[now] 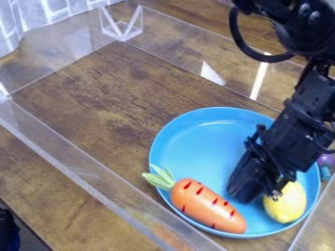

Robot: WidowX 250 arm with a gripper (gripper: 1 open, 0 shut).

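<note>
A blue plate (197, 147) holds an orange toy carrot (203, 204) with pale green leaves at the front left and a yellow lemon-like toy (285, 206) at the right. The black gripper (256, 186) reaches down over the plate's middle right, low beside the yellow toy and right of the carrot. It looks shut, with nothing visible between its fingers, though the arm hides part of the plate.
Clear plastic walls (92, 176) surround the wooden surface (92, 88). The left and back of it are bare. A small purple object (326, 162) sits at the right edge, mostly hidden.
</note>
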